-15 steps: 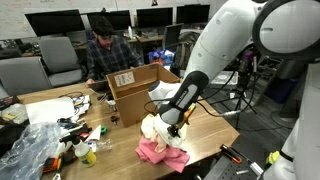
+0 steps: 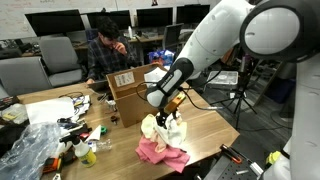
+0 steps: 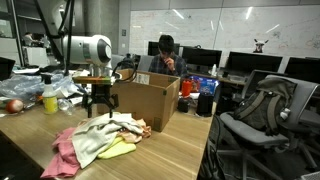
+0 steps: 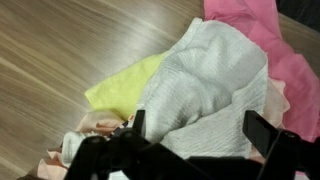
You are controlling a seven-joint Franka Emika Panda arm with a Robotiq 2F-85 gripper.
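A white towel (image 4: pixel 205 75) lies crumpled on top of a small heap of cloths on the wooden table. From under it show a pink cloth (image 4: pixel 287 65) on one side and a yellow cloth (image 4: pixel 125 88) on the other. Peach-coloured fabric (image 4: pixel 98 122) peeks out at the heap's lower left in the wrist view. Above the heap hangs my gripper, its two black fingers (image 4: pixel 139 123) set wide apart. No cloth is seen lifted between them. In exterior view 2 the white towel (image 3: pixel 100 135) drapes over the pink cloth (image 3: pixel 64 155).
Behind the heap stands a cardboard box (image 2: pixel 130 100). Left of it lie a yellow-labelled bottle (image 2: pixel 84 152), clear plastic wrap (image 2: pixel 32 145) and several small items. A person (image 2: pixel 110 50) sits beyond the table. Bare tabletop (image 3: pixel 180 155) shows right of the cloths.
My arm has moved up and back, towards the box, from its lower position over the cloths. The cloths look much the same.
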